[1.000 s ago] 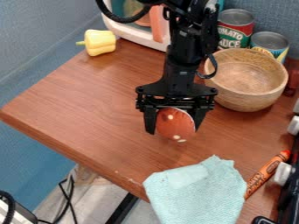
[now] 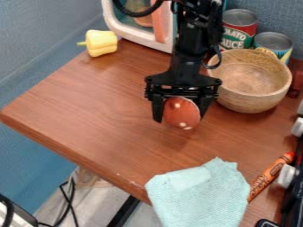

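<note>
A black gripper (image 2: pixel 182 99) hangs over the middle-right of the wooden table, shut on a round red-orange object (image 2: pixel 182 113) with small pale spots, which sits below and between its fingers. Whether the object rests on the table or is held just above it is hard to tell.
A wooden bowl (image 2: pixel 253 98) is right of the gripper, cans (image 2: pixel 238 34) behind it. A yellow pepper-like object (image 2: pixel 102 43) lies back left. A pale blue cloth (image 2: pixel 199 196) and orange crayon (image 2: pixel 271 175) are at front right. The table's left half (image 2: pixel 83 111) is otherwise clear.
The gripper has moved slightly up, toward the back, and a little right, carrying the red-orange object with it.
</note>
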